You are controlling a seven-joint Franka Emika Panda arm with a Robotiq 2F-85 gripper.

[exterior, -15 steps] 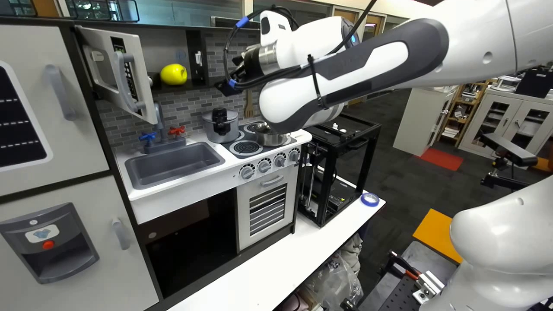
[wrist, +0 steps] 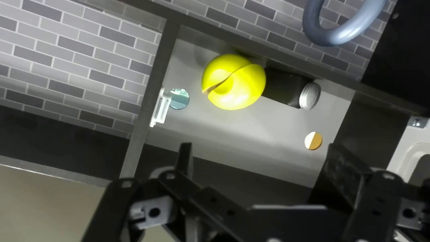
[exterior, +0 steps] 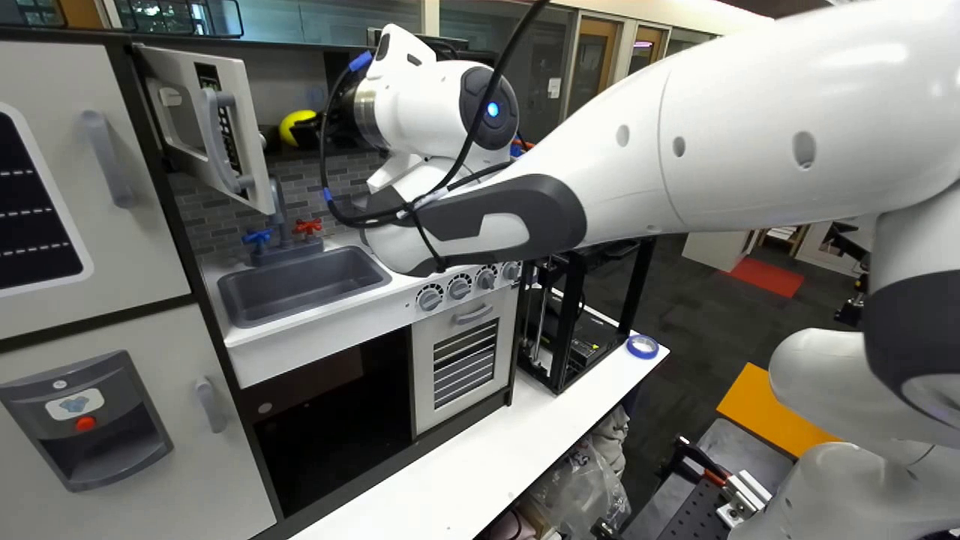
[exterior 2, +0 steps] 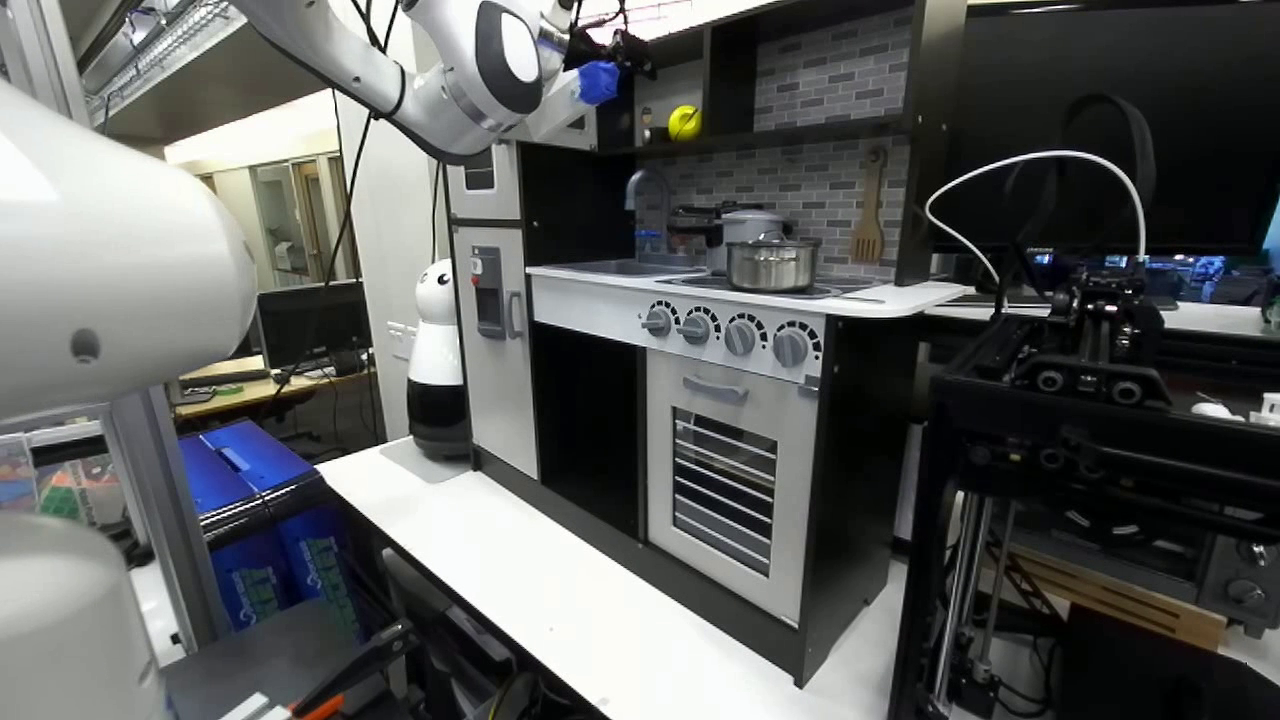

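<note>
A shiny yellow round object (wrist: 246, 86) with a curved groove rests in the upper shelf compartment of the toy kitchen. It also shows as a yellow shape (exterior 2: 685, 122) in exterior view 2, and partly behind my gripper (exterior: 316, 133) in exterior view 1. A dark cylinder (wrist: 282, 86) with a silvery end lies beside it in the wrist view. Facing this compartment, my gripper is open and apart from both objects, its fingers spread wide with nothing between them.
An open microwave door (exterior: 211, 126) juts out on the left of the compartment. The grey faucet (exterior 2: 648, 198) and sink (exterior: 301, 283) are below. A metal pot (exterior 2: 771, 264) stands on the stove. A shelf divider (wrist: 151, 90) borders the compartment.
My gripper has moved left in exterior view 1, from beside the shelf divider to just in front of the yellow object's compartment. The arm now hides the stove top and pots there.
</note>
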